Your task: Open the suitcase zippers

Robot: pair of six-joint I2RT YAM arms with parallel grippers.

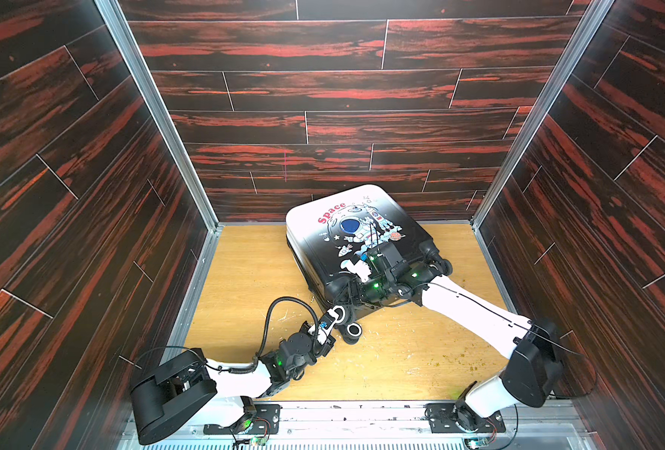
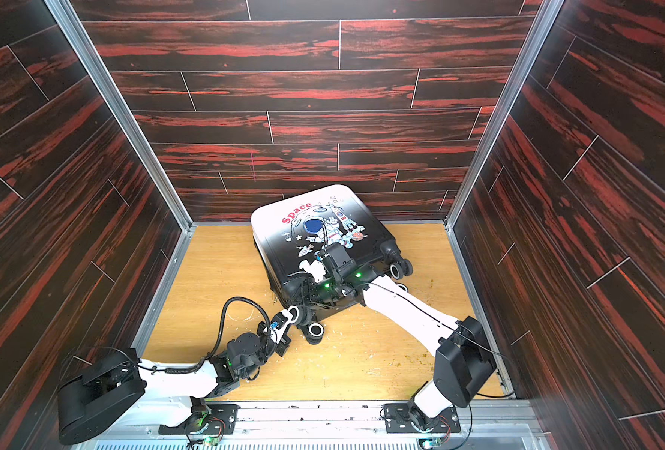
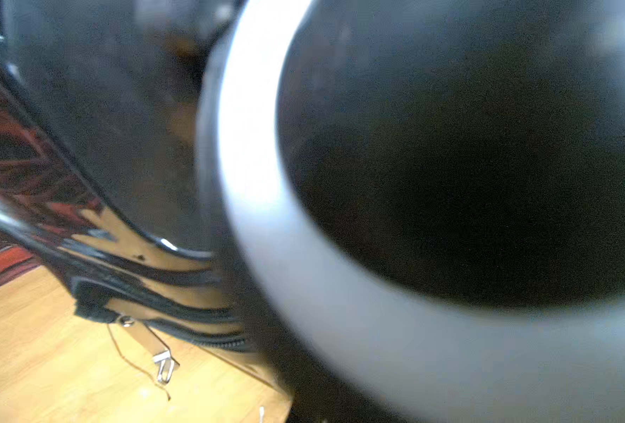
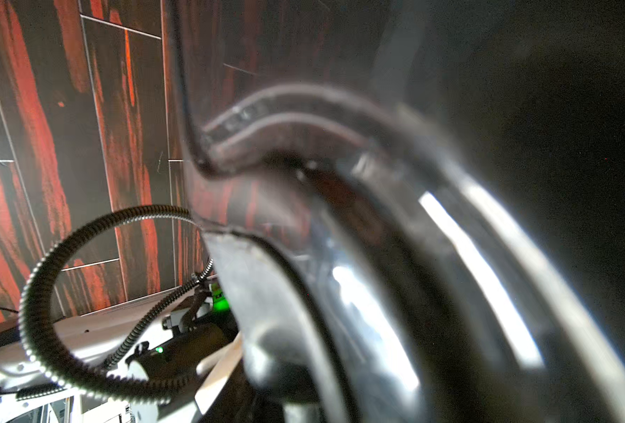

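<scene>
The suitcase [image 1: 332, 232] with "Space" and an astronaut lies on the wooden floor, its black wheel end toward me. My right gripper [image 1: 351, 285] is shut at the near corner by a wheel housing; what it holds is hidden, and the right wrist view shows glossy black shell [image 4: 368, 317] up close, with the red-streaked wall and a coiled cable on its left side. My left gripper [image 1: 328, 322] is low beside the near-left wheel [image 2: 315, 330]; the wheel fills much of the left wrist view, fingertips unseen. A zipper pull [image 3: 163, 363] hangs from the zip band [image 3: 206, 338] in that view.
Bare floor [image 1: 242, 270] lies left of the suitcase and in front of it. Dark red-streaked walls enclose the back and both sides. A second pair of wheels [image 2: 401, 268] sticks out at the right corner.
</scene>
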